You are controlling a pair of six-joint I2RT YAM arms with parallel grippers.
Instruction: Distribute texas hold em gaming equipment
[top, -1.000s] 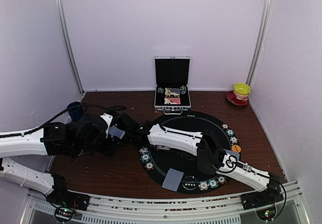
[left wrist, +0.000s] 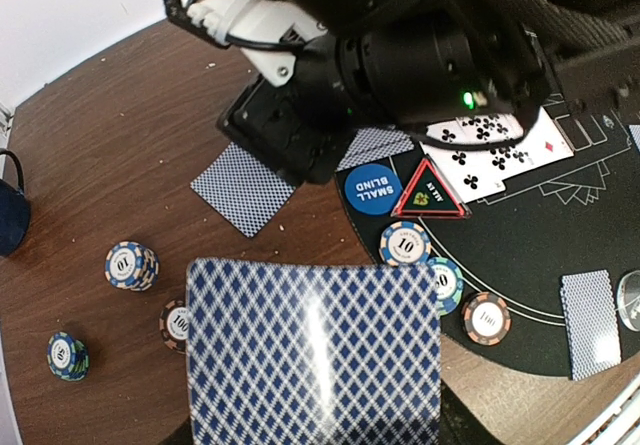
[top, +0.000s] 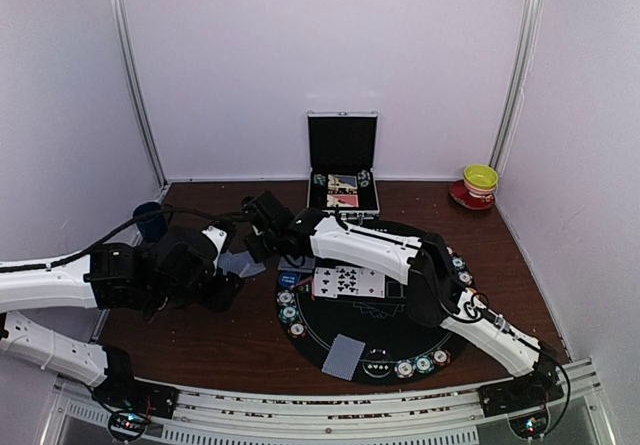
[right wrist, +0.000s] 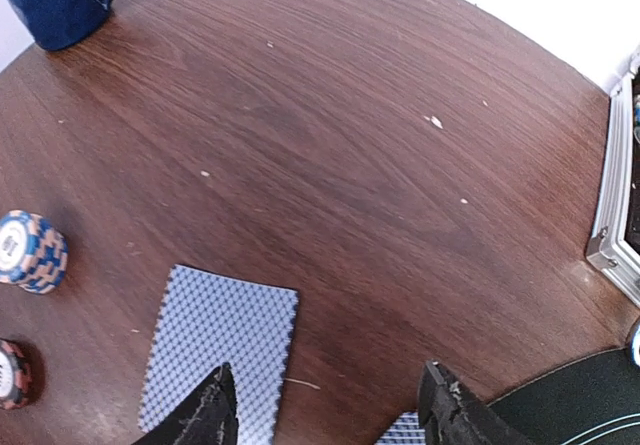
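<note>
My left gripper is shut on a blue-checked card deck (left wrist: 315, 345), large in the left wrist view. A single face-down blue card lies on the wood left of the mat; it also shows in the right wrist view, the card (right wrist: 222, 345) below my right gripper. That gripper's fingers stand apart, bare table between them, nothing visible held. Another face-down card (left wrist: 376, 147) sits at the mat's edge near the small blind button (left wrist: 373, 189) and the all-in triangle (left wrist: 430, 191). Face-up cards (top: 348, 282) lie on the black mat (top: 340, 315).
Chip stacks (left wrist: 131, 265) stand on the wood at left, near a dark blue mug (top: 150, 222). An open chip case (top: 343, 197) is at the back; bowls (top: 480, 180) stand back right. Both arms are close together, the right one crossing over the mat.
My right gripper has moved up and back from the left one. The small blind button, the edge card and more face-up cards have come into sight. The left arm has barely moved.
</note>
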